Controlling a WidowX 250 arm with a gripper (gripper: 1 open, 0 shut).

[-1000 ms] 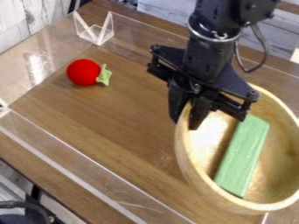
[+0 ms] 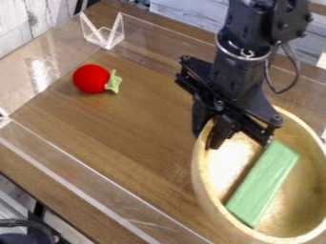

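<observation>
The black gripper (image 2: 215,131) is at the upper right, its fingers down at the rim of a large yellow bowl (image 2: 303,143) and shut on that rim at its upper left side. A long light green block (image 2: 260,184) lies inside the bowl. A red tomato-like object (image 2: 91,78) with a pale green leaf sits on the wooden table (image 2: 109,143) at the left, apart from the gripper.
A clear angular holder (image 2: 102,31) stands at the back left. Transparent edging (image 2: 90,181) runs along the table's near left side. The middle and left of the wooden surface are mostly clear.
The gripper and bowl have shifted slightly, with the green block now sitting a little lower in view. The red object has not moved.
</observation>
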